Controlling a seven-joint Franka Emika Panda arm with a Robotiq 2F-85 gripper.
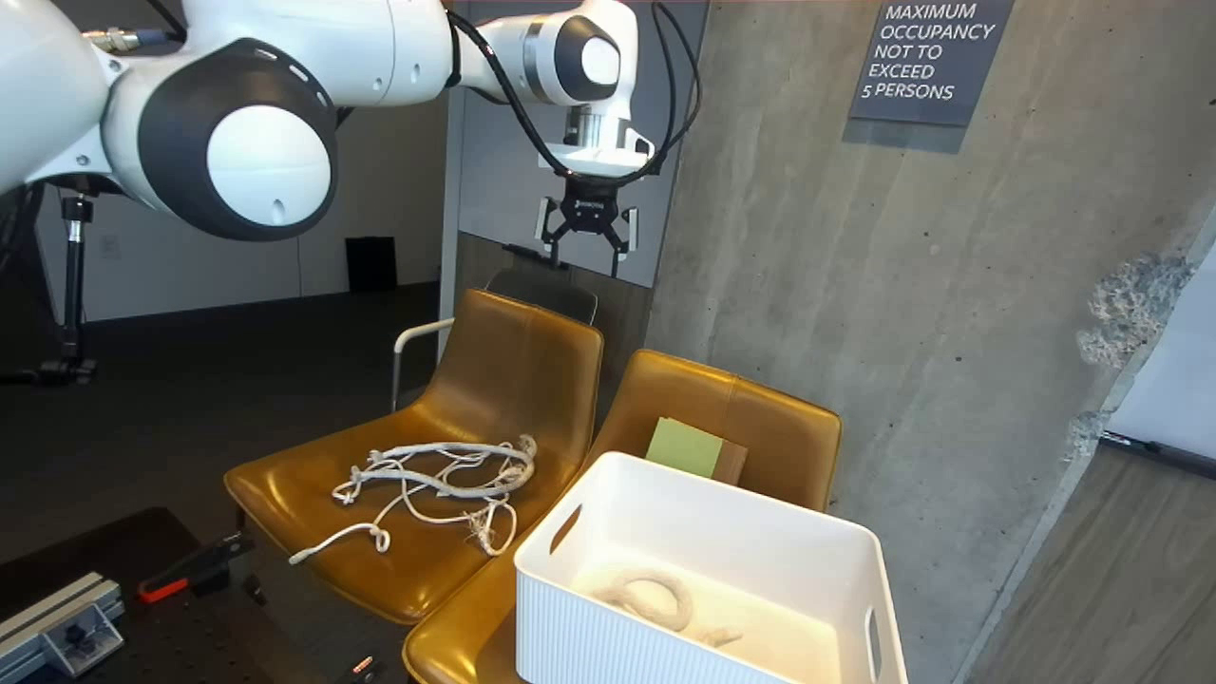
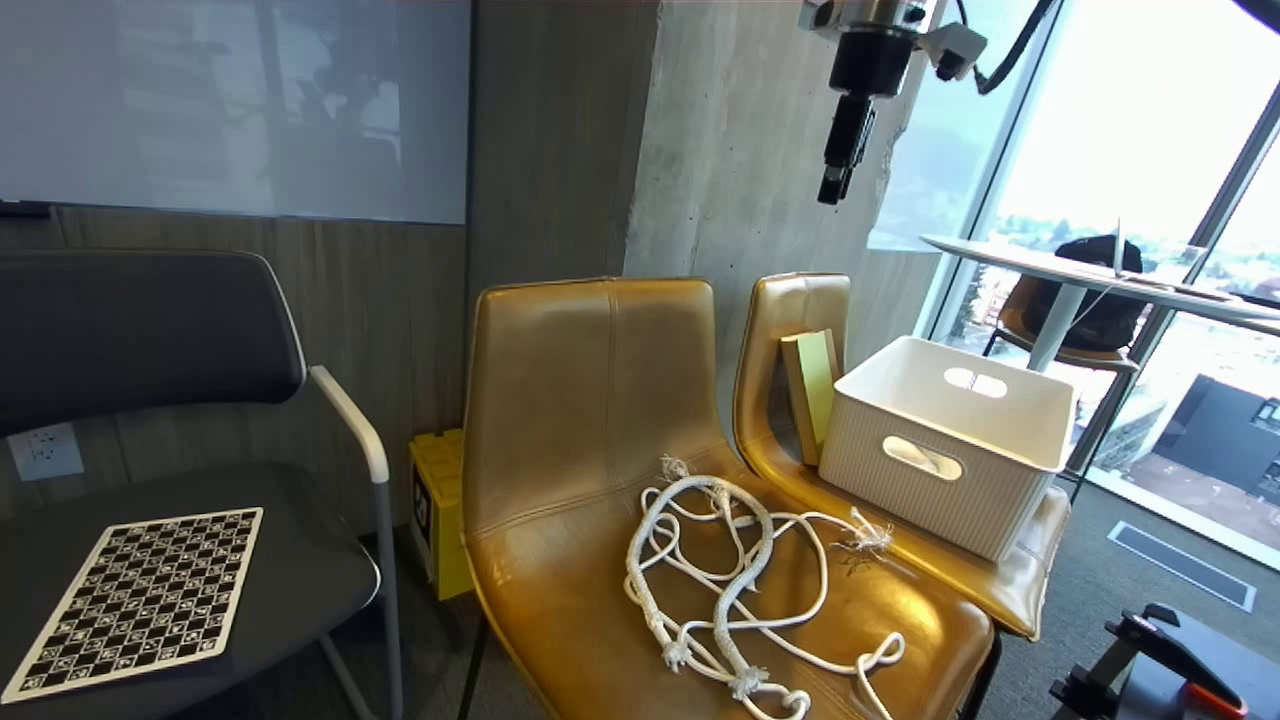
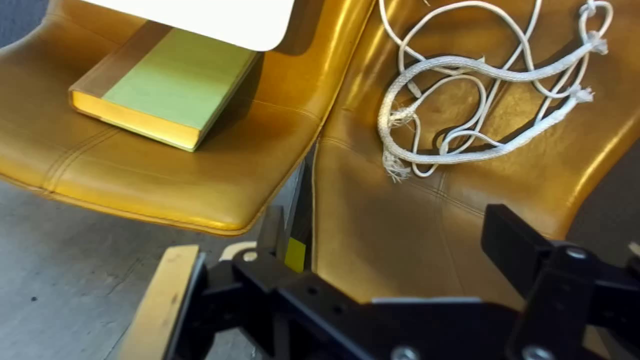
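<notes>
My gripper (image 1: 586, 256) hangs open and empty, high above the chairs and close to the concrete wall. In the wrist view its fingers (image 3: 510, 246) stand wide apart over the front chair. A tangle of white ropes (image 1: 456, 479) with frayed ends lies on the seat of the left tan chair (image 2: 576, 408), well below the gripper. On the neighbouring tan chair stands a white ribbed bin (image 1: 707, 513) with oval handle holes. Inside it, a beige coil of rope (image 1: 655, 598) rests on the bottom.
A green and brown book (image 3: 162, 84) leans between the bin and the chair back. A dark chair (image 2: 144, 336) carries a checkered board (image 2: 138, 600). A concrete wall (image 1: 969, 285) rises behind the tan chairs; a yellow box (image 2: 441, 510) sits on the floor.
</notes>
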